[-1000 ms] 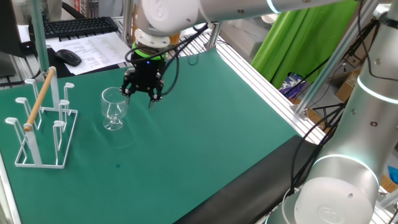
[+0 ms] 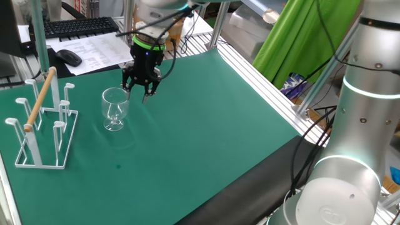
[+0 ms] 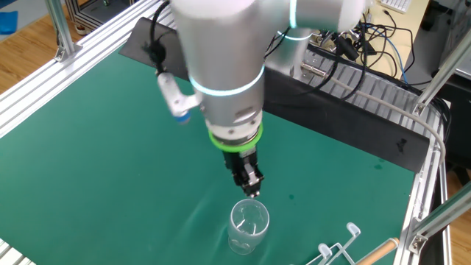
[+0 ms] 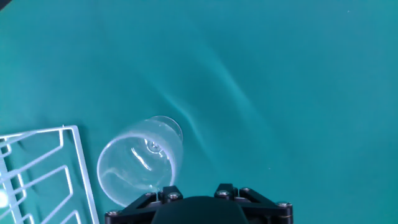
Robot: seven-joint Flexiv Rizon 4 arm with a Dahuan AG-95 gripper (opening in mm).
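A clear stemmed glass (image 2: pixel 115 109) stands upright on the green mat, empty as far as shows. My gripper (image 2: pixel 137 97) is just beyond and to the right of its rim in exterior view 1, pointing down, its black fingers spread with nothing between them. From exterior view 2, the gripper (image 3: pixel 252 194) appears just above the far rim of the glass (image 3: pixel 248 227); contact cannot be told there. In the wrist view the glass (image 4: pixel 140 163) lies left of the middle, near the left finger, outside the gap of the gripper.
A white wire rack (image 2: pixel 65 166) with a wooden handle bar (image 2: pixel 40 99) and several upright prongs stands left of the glass. Papers (image 2: pixel 94 55), a mouse (image 2: pixel 69 57) and a keyboard (image 2: pixel 74 27) lie beyond the mat. The mat's middle and right are clear.
My gripper has shifted slightly left and back in exterior view 1, turning a little, while the arm links behind it swung. The glass and rack have not moved.
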